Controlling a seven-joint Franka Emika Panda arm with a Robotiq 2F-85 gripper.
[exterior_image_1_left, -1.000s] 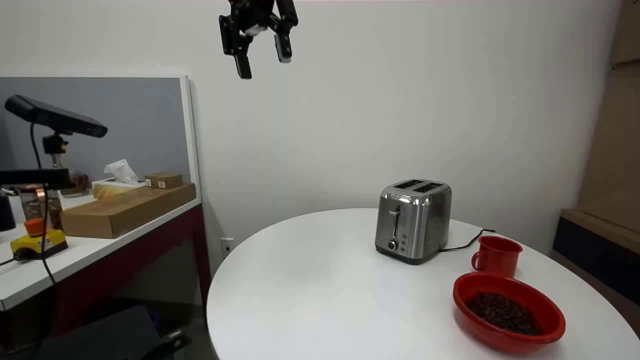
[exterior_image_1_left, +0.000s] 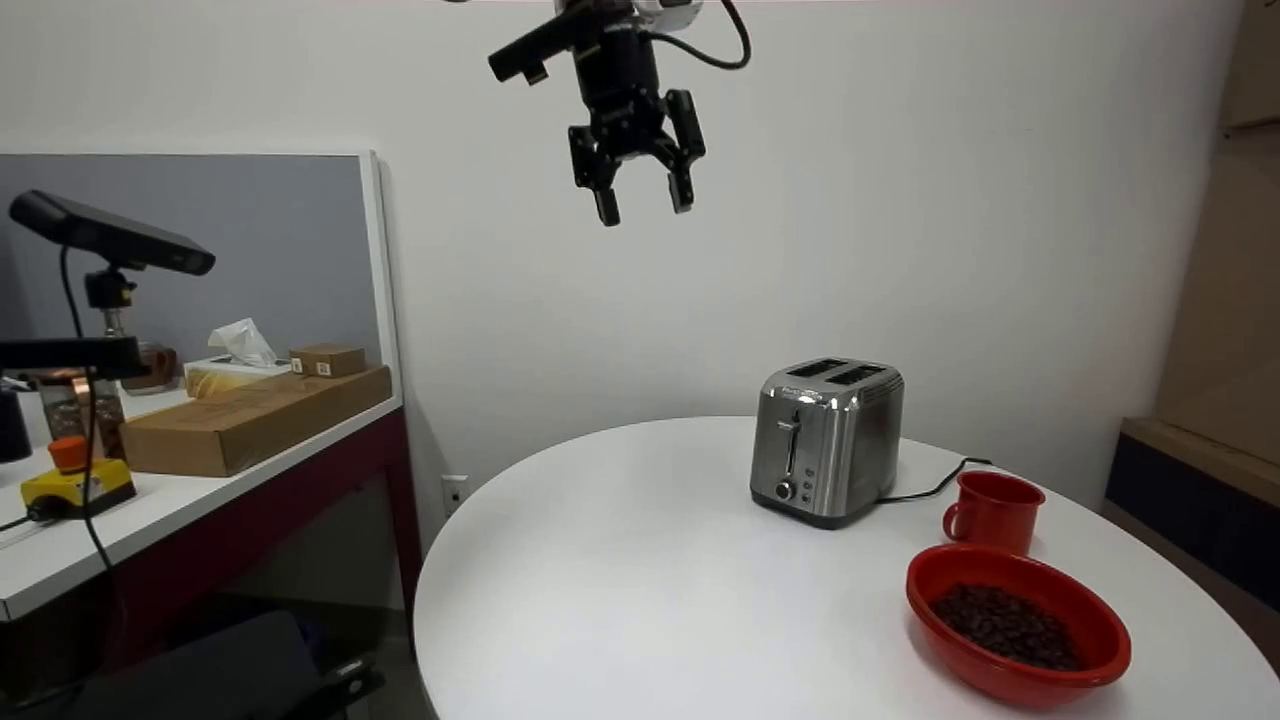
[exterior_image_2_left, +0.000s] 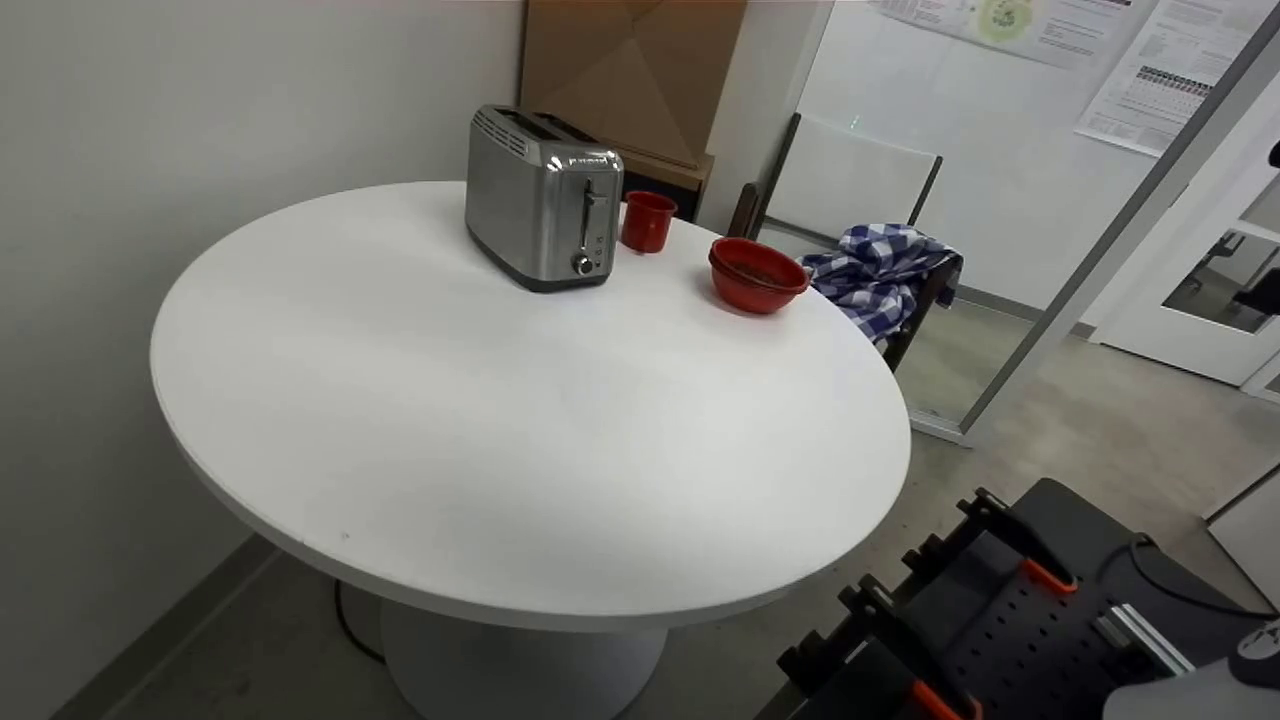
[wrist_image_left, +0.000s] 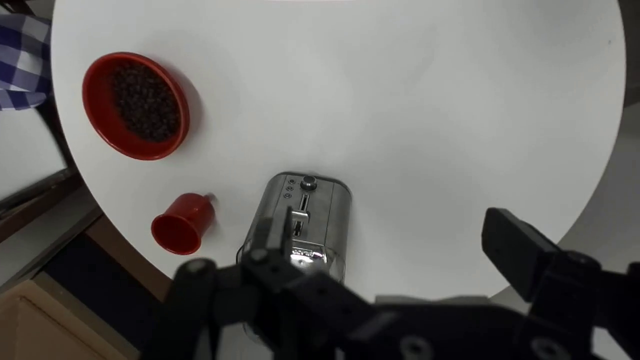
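Observation:
High above the white table (exterior_image_1_left: 624, 576) my gripper (exterior_image_1_left: 645, 210) hangs open, its two fingers apart with only air between them. In the wrist view the fingers (wrist_image_left: 519, 252) stand wide over the table, well above everything on it. A silver toaster (exterior_image_1_left: 828, 444) stands upright toward the back, its lever side facing the open tabletop. Right of it is a red mug (exterior_image_1_left: 994, 510), upright, its handle toward the toaster. Nearer the front right edge sits a red bowl (exterior_image_1_left: 1020, 684) holding dark brown beans (exterior_image_1_left: 1005, 624). Exterior view 2 does not show my gripper.
The toaster's black cord (exterior_image_1_left: 942, 488) runs behind the mug. A side desk (exterior_image_1_left: 300, 442) at left carries cardboard boxes (exterior_image_1_left: 258, 420) and a yellow stop button box (exterior_image_1_left: 78, 486). A checked cloth (exterior_image_2_left: 882, 276) hangs past the table edge near the bowl. The table's left half is clear.
In exterior view 1 my gripper has shifted right and down, with more of the arm now visible. Its fingers stay apart. The toaster, mug and bowl have not moved.

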